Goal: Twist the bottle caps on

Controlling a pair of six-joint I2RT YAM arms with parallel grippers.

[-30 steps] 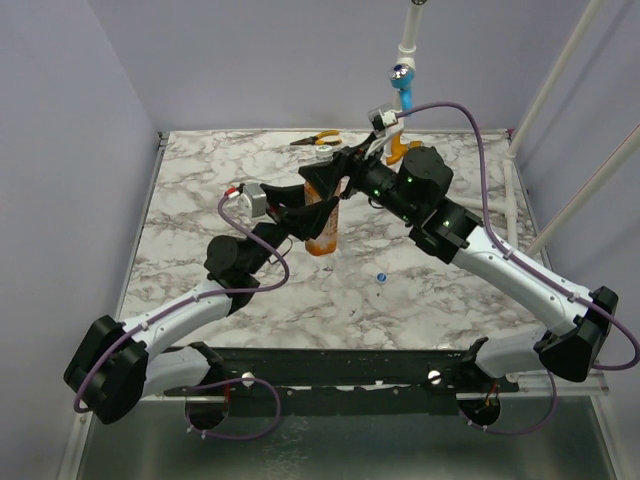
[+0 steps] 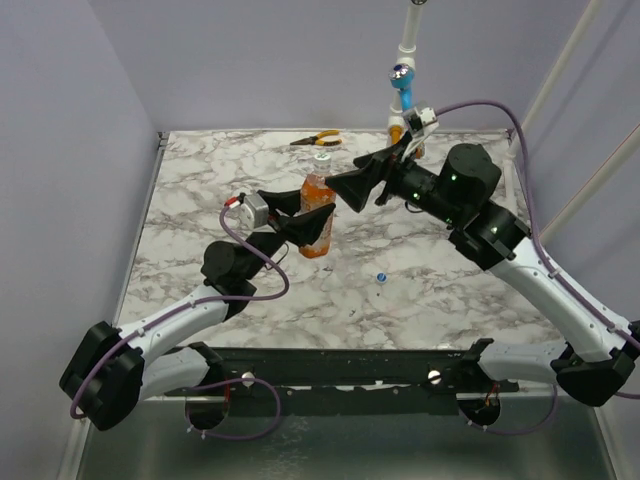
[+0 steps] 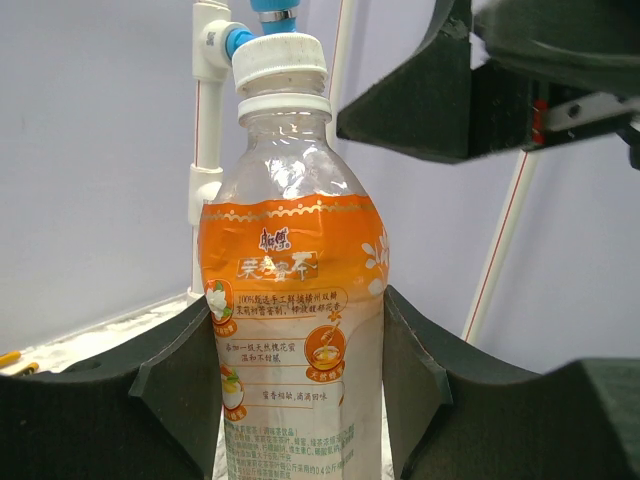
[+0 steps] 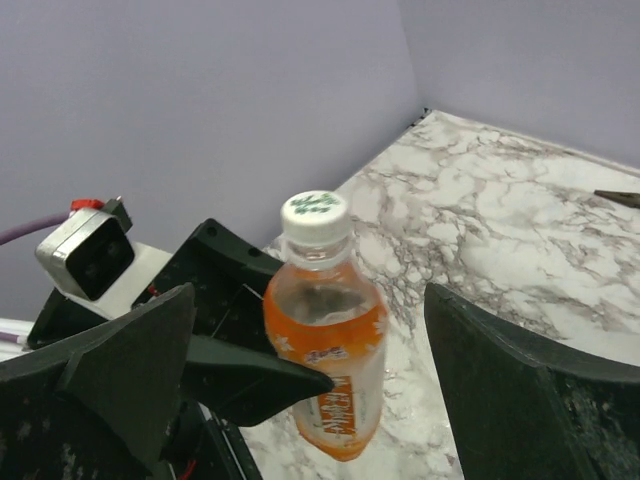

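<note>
An orange-labelled plastic bottle point(image 2: 316, 215) stands upright between the fingers of my left gripper, which is shut on its body. A white cap point(image 4: 315, 212) sits on the bottle's mouth; whether it is tight I cannot tell. My right gripper is open, to the right of the bottle and apart from it, nothing between its fingers. In the left wrist view its dark fingers show beside the bottle's neck at upper right.
Pliers point(image 2: 315, 138) lie at the back of the marble table point(image 2: 190, 180). A small blue cap point(image 2: 381, 277) lies at front right. White pipes with blue fittings point(image 2: 403, 75) stand at back right.
My right gripper has moved right, away from the bottle's top, uncovering it. My left gripper and the bottle have shifted slightly left and toward the front.
</note>
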